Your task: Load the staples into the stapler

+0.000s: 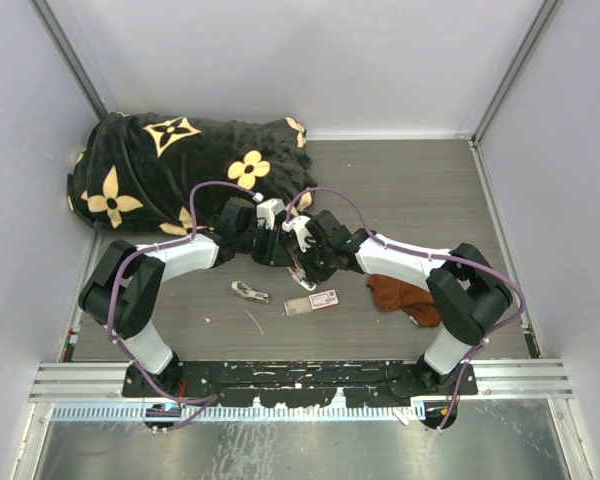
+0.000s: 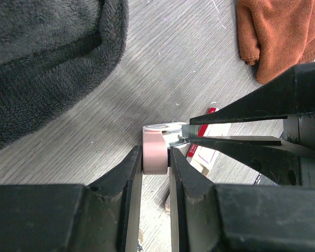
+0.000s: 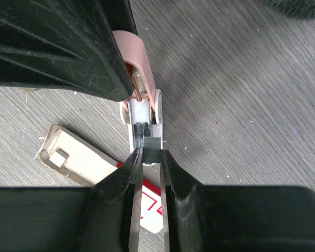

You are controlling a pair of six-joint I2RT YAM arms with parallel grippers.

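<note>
Between the two grippers is the pink and white stapler (image 3: 136, 55), opened so that its white-and-metal channel shows in the right wrist view. My left gripper is shut on the stapler's pink part. A small grey staple strip (image 3: 152, 143) lies over the channel, pinched by my right gripper, which is shut on it. In the left wrist view the right fingers (image 2: 247, 109) reach in from the right to the channel. Whether the strip sits fully down in the channel cannot be made out. The top view mostly hides the stapler behind the grippers.
A white and red staple box (image 1: 310, 303) lies just in front of the grippers. Left of it rests a small pale metallic object (image 1: 250, 292). A brown cloth (image 1: 404, 298) lies to the right, and a dark flowered blanket (image 1: 185, 170) fills the back left.
</note>
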